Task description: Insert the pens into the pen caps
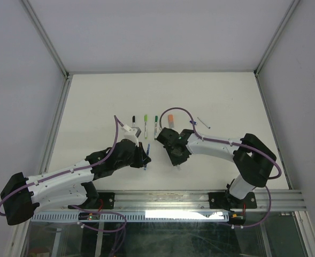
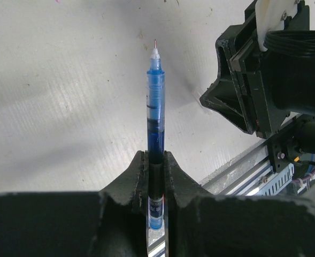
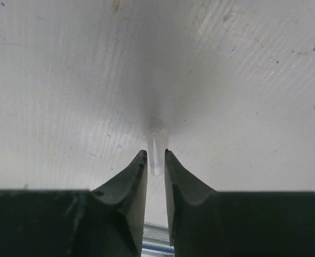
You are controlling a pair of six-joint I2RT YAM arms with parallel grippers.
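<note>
My left gripper is shut on a blue pen, whose tip points up in the left wrist view. My right gripper is part open, low over a small clear cap lying on the white table, with one fingertip either side of it; whether they touch it I cannot tell. The right gripper also appears at the right of the left wrist view.
Several pens, such as a green one and a black one, lie behind the grippers, with an orange one and a white one farther right. The table's back is clear.
</note>
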